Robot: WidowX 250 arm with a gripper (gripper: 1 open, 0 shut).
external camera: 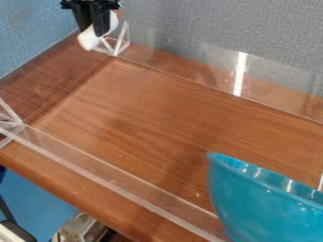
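At the top left, near the back corner, my black gripper (pixel 91 17) is shut on a white object (pixel 93 39), held raised and tilted, partly hidden by the fingers. What exactly the object is cannot be told. A large turquoise bowl (pixel 265 208) stands at the lower right, cut off by the view's edge.
The wooden surface (pixel 145 118) is clear in the middle. Transparent walls with white corner brackets (pixel 8 123) edge it at the back and front. Grey and blue textured panels rise behind and to the left.
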